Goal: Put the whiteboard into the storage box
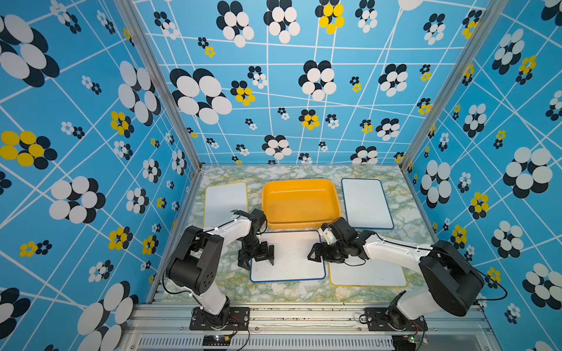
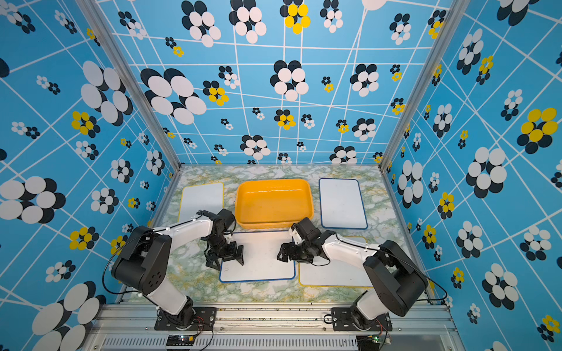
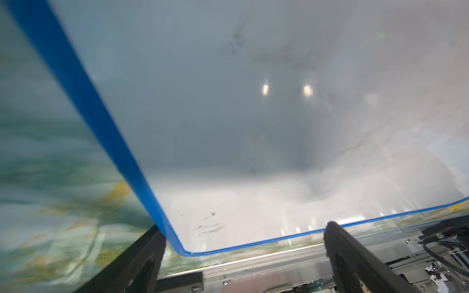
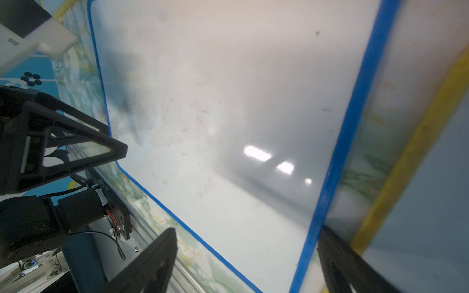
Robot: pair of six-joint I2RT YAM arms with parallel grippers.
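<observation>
A blue-edged whiteboard (image 1: 288, 257) lies flat in front of the orange storage box (image 1: 300, 201), which is empty. My left gripper (image 1: 255, 263) stands open at that board's left edge, its fingertips either side of the blue rim in the left wrist view. My right gripper (image 2: 291, 255) is at the board's right edge, its fingers apart, with one fingertip at the blue rim beside a neighbouring yellow-edged board in the right wrist view; whether it grips anything I cannot tell.
A yellow-edged whiteboard (image 1: 366, 275) lies under my right arm at front right, another (image 1: 225, 196) at back left. A blue-edged board (image 1: 367, 201) lies right of the box. Marble table (image 1: 374, 172) shows around them.
</observation>
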